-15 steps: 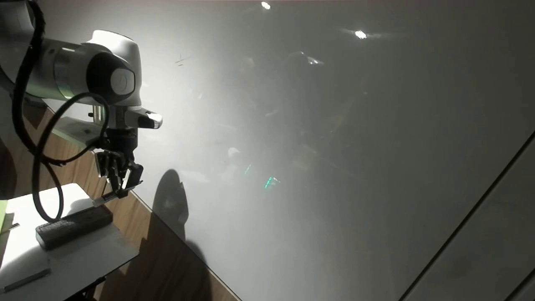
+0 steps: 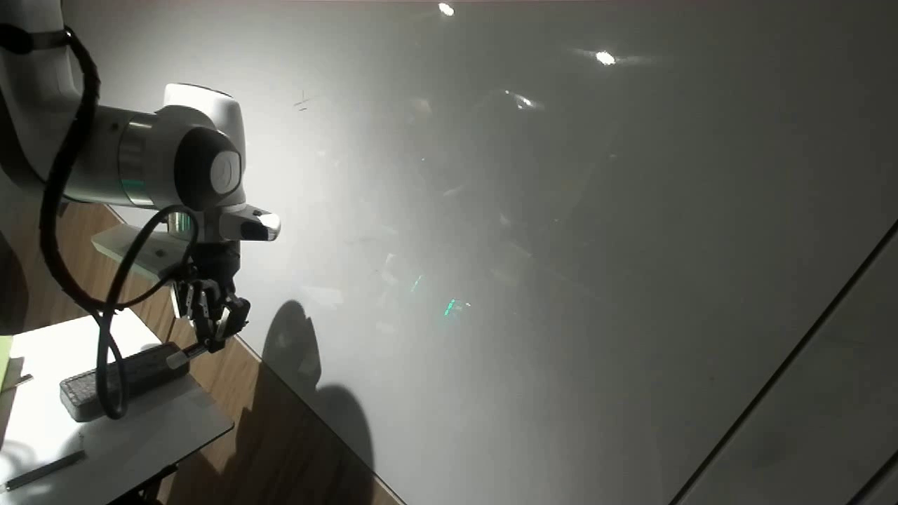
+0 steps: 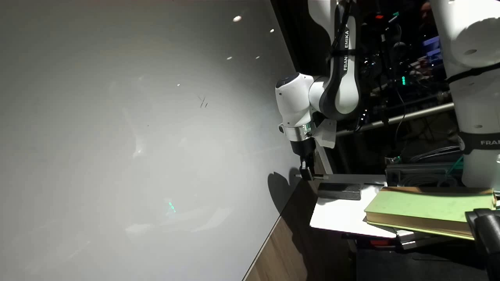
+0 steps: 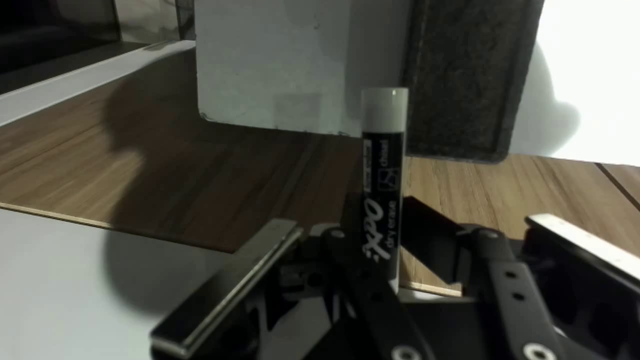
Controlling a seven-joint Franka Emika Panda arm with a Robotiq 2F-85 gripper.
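Observation:
Held in my gripper is a dry erase marker (image 4: 384,174) with a black label and a pale grey end. The fingers are shut on its lower part in the wrist view, and that pale end points towards the small white table. In exterior view 1 my gripper (image 2: 217,332) is low at the left, with the marker (image 2: 178,358) reaching over the near end of a dark eraser (image 2: 126,383). From the other side, exterior view 2 has the gripper (image 3: 307,174) near the board's edge, the marker lying roughly level across it.
A large whiteboard (image 2: 522,252) fills most of both exterior views, with a few small dark strokes (image 3: 202,102) on it. The white table (image 3: 335,217) carries the eraser and a green book (image 3: 417,206). A thin dark stick (image 2: 46,468) lies at the table's front.
My arm has come down and slightly right in exterior view 1, with the marker still in the gripper. The eraser and table have stayed put.

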